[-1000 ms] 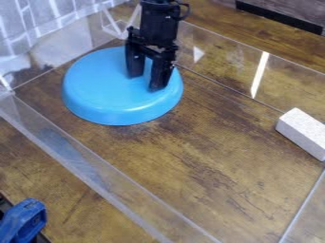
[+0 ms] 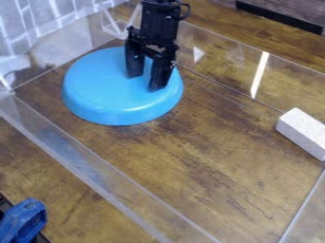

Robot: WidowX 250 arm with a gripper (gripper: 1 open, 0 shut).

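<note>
A large round blue disc-like object (image 2: 102,95), smooth on top, lies on the wooden floor in the upper left of the view. My black gripper (image 2: 150,66) reaches down from the top centre onto the right rear part of the blue object. Its dark fingers stand apart from each other, so it is open, with blue showing between them.
A white block (image 2: 301,133) lies at the right. A blue object (image 2: 21,222) sits at the lower left corner. Clear panels border the wooden surface (image 2: 191,171), which is bare in the middle. White crumpled material fills the top left.
</note>
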